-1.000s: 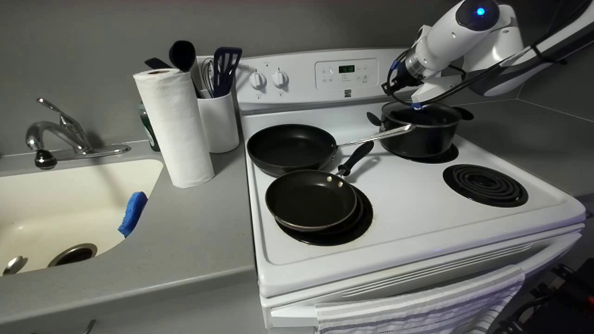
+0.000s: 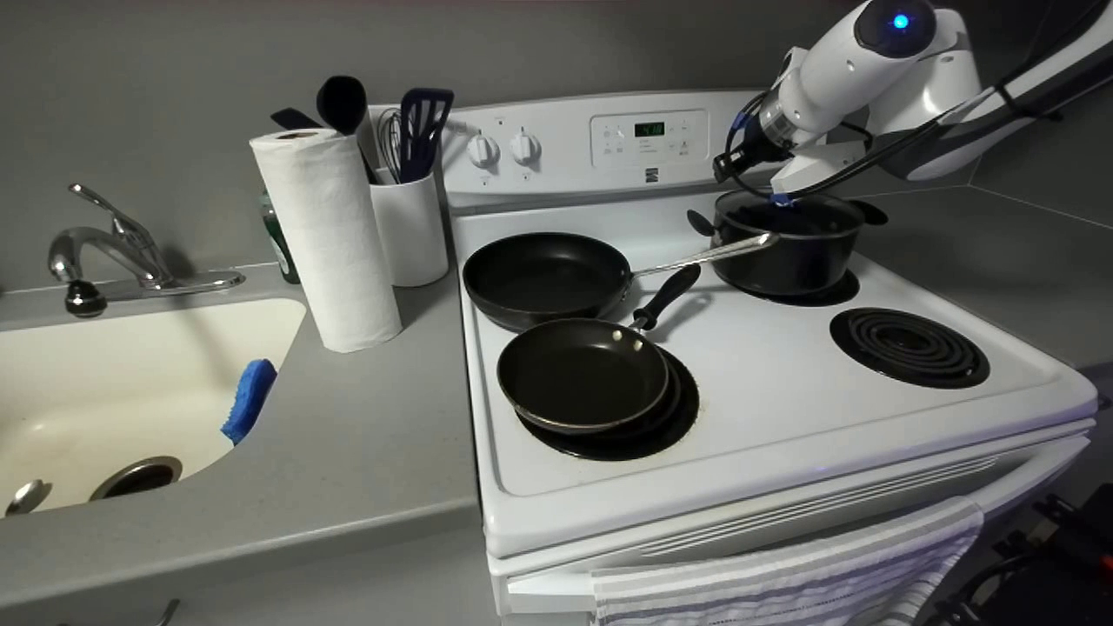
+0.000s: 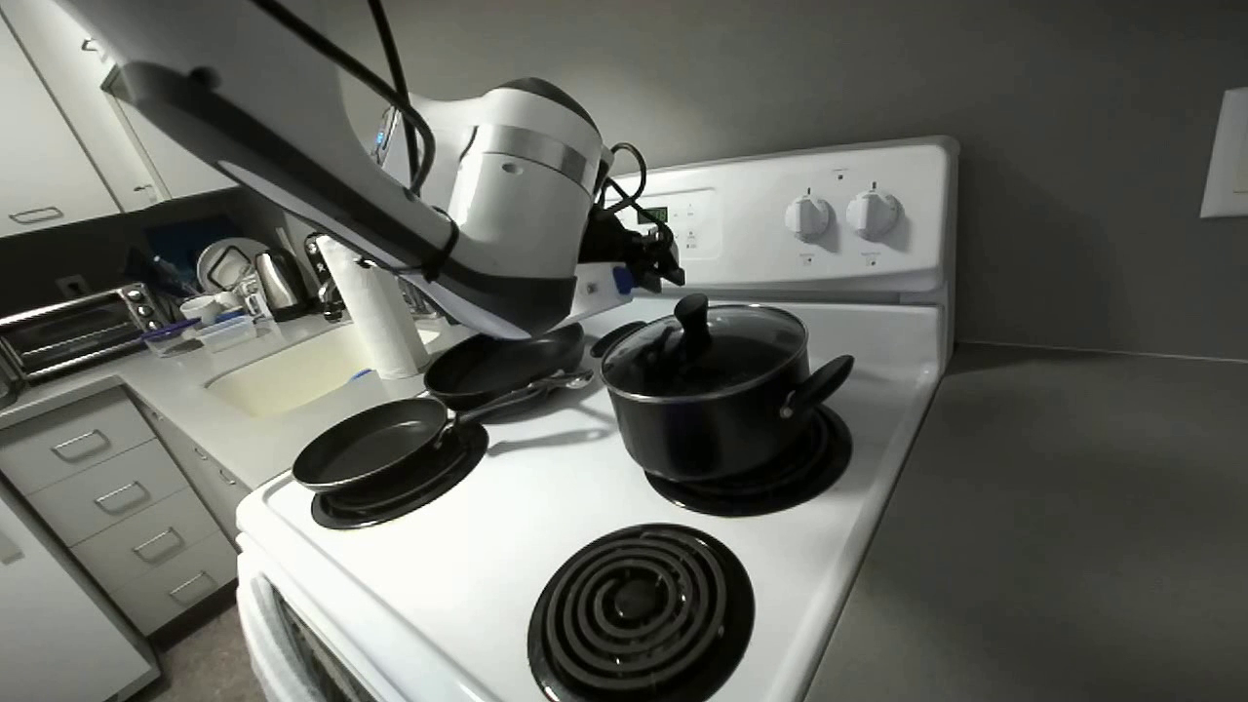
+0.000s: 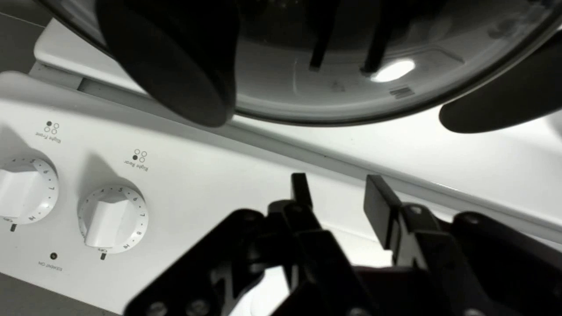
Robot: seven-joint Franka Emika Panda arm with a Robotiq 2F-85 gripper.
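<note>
My gripper is partly open, with a gap and no object between its fingertips. In exterior view 1 the gripper hangs in front of the stove's back panel, above the rear-right burner area. Beneath it stands a black pot covered by a glass lid. The lid's black knob points up, just below and to the right of the gripper in exterior view 2. Along the top of the wrist view, the lid and its dark knob lie apart from the fingers.
Two black frying pans, a rear one and a front one, sit on the left side of the stove, handles toward the pot. Control knobs project from the back panel. The front-right burner is bare. A paper towel roll stands left.
</note>
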